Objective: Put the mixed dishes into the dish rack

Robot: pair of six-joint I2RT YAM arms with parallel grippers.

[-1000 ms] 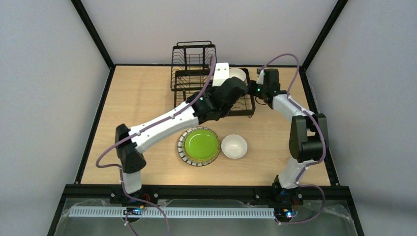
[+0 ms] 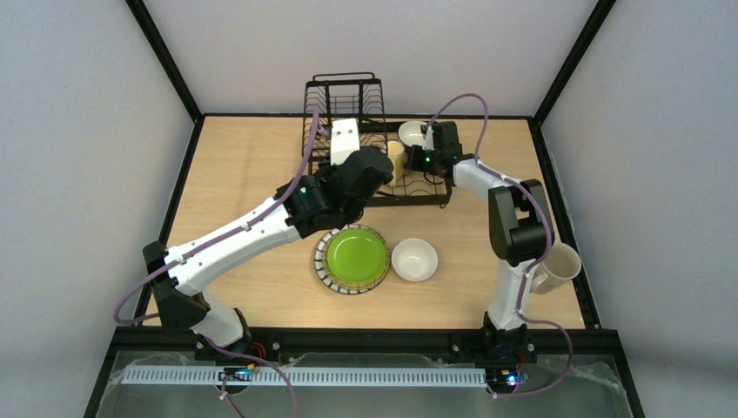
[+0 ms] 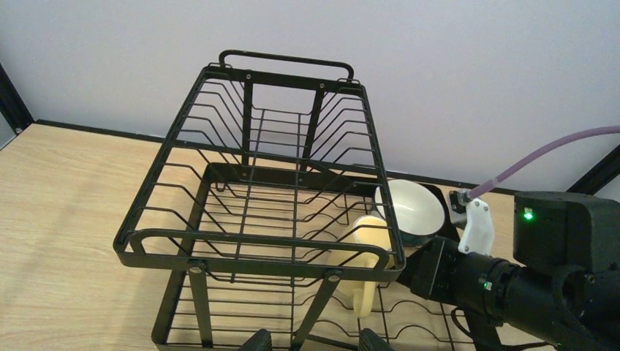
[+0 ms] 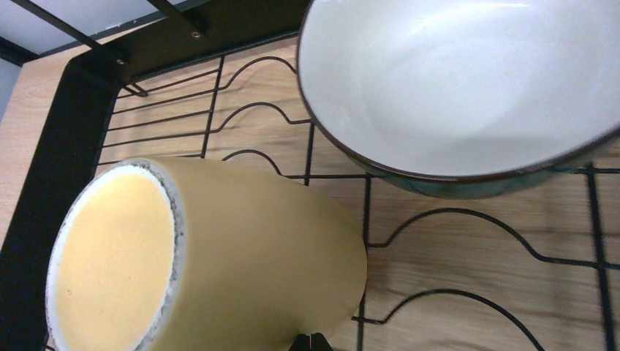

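The black two-tier dish rack (image 3: 267, 259) stands at the back of the table. In its lower tier a yellow cup (image 4: 270, 248) lies on its side, base toward the right wrist camera. A white-lined bowl with a green outside (image 4: 453, 95) sits tilted beside it. My right gripper is shut, its tips at the cup's side; whether they touch it I cannot tell. My left gripper is open above the rack's front, with nothing between its fingers. On the table are a green plate (image 2: 356, 255) on a larger patterned plate (image 2: 324, 272), and a white bowl (image 2: 414, 259).
A pale mug (image 2: 557, 268) stands at the right edge, close to the right arm. The rack's raised upper tier (image 3: 186, 164) is empty. Free table lies left of the rack (image 2: 235, 165) and around the plates.
The left arm has swung left, away from the cup, which now shows in the rack. My right gripper has moved left, up to the cup and bowl. The plates and white bowl have stayed put.
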